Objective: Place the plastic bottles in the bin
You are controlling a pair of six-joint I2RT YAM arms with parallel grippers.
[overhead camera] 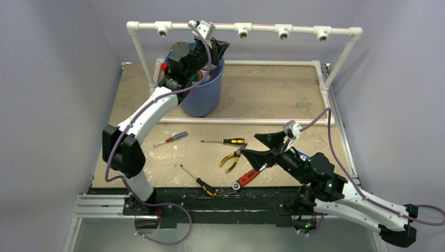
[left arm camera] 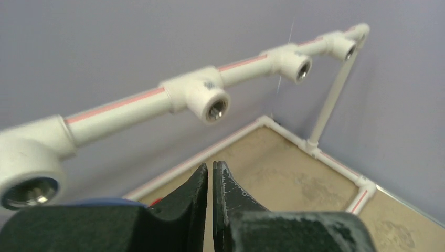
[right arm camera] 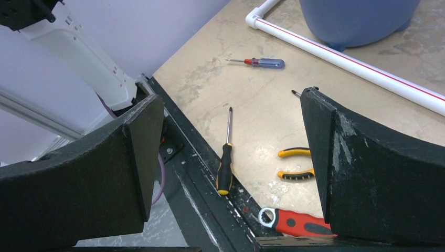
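Note:
Plastic bottles with red caps and coloured labels are inside the blue bin at the back left, partly hidden by the left arm. My left gripper is raised above the bin's rim, near the overhead white pipe; in its wrist view the fingers are shut together, with nothing visible between them. My right gripper hangs open over the tools at the front right, empty between its fingers in the right wrist view.
On the board lie screwdrivers, pliers and a red tool. A white pipe frame surrounds the back area, with a raised bar and fittings above. The back right of the board is clear.

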